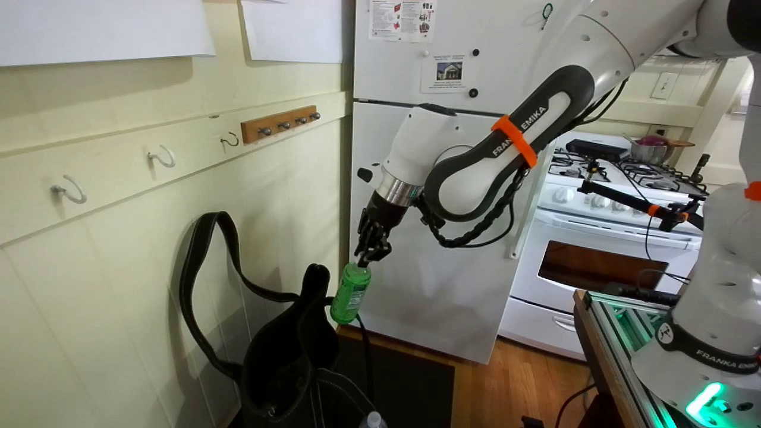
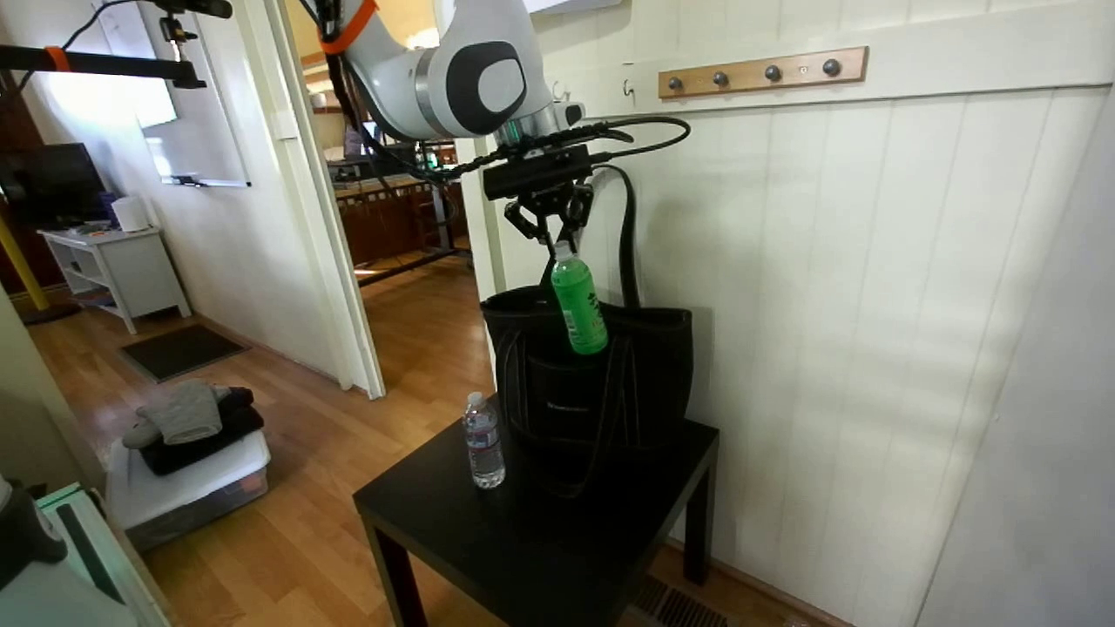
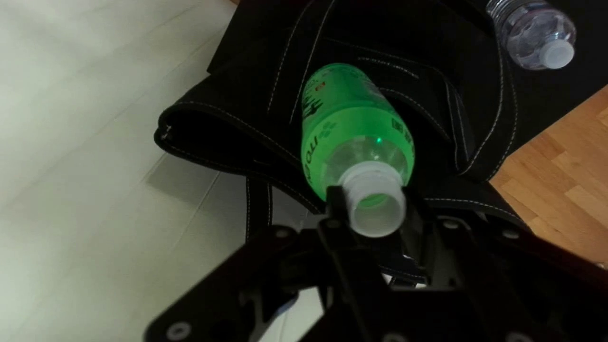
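Note:
A green bottle [image 1: 350, 293] with a clear neck hangs tilted from my gripper [image 1: 367, 261], which is shut on its top end. In the wrist view the bottle's pale, open neck [image 3: 374, 199] sits between the dark fingers. The black tote bag [image 2: 648, 366] stands on a small black table against the wall, its mouth open. Seen from exterior view 2, the green bottle [image 2: 577, 303] overlaps the bag's front and upper rim. In exterior view 1 it is at the right side of the bag's opening, and no part of it shows inside.
A clear water bottle [image 2: 483, 441] stands on the black table [image 2: 523, 554] beside the bag. One bag strap [image 1: 189, 285] arches up along the wall. The fridge [image 1: 428, 299] rises behind the arm; the table's front part is bare.

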